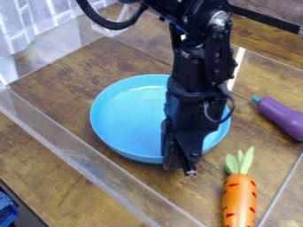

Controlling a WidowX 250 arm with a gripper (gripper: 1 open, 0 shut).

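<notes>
My black gripper (182,156) reaches down over the front right part of a blue plate (126,113), its tip low at the plate's near rim. The arm hides the right portion of the plate, and I cannot make out how the fingers stand or whether anything is between them.
A toy carrot (239,202) lies at the front right, and a purple eggplant (282,119) at the right. Clear plastic walls cross the wooden surface (73,67). A blue object (7,211) sits at the lower left edge. The wood left of the plate is bare.
</notes>
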